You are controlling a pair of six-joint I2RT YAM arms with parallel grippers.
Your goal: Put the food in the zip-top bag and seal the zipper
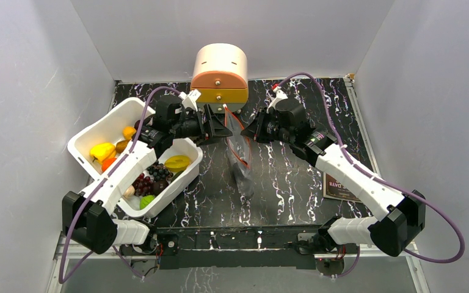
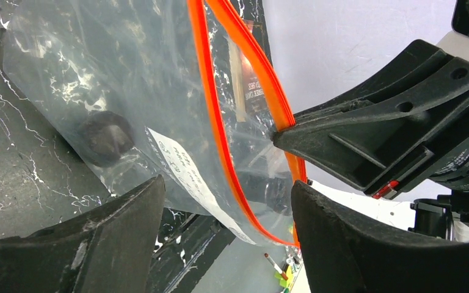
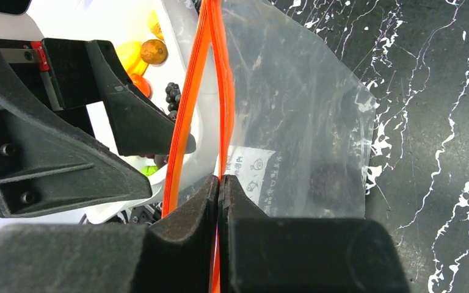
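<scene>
A clear plastic bag (image 1: 239, 168) with an orange zip edge hangs upright between my grippers at mid-table. My right gripper is shut on the zip edge. My left gripper stands part open at the bag's mouth, the near orange strip between its fingertips, apparently not clamped. A dark round shape (image 2: 107, 137) shows in or through the bag in the left wrist view; I cannot tell what it is.
A white bin (image 1: 94, 152) of toy food, with yellow pepper (image 1: 102, 151), banana (image 1: 177, 163) and grapes (image 1: 141, 183), fills the left. A small drawer box (image 1: 218, 67) stands at the back. The front right of the table has a dark brown printed book or packet on it.
</scene>
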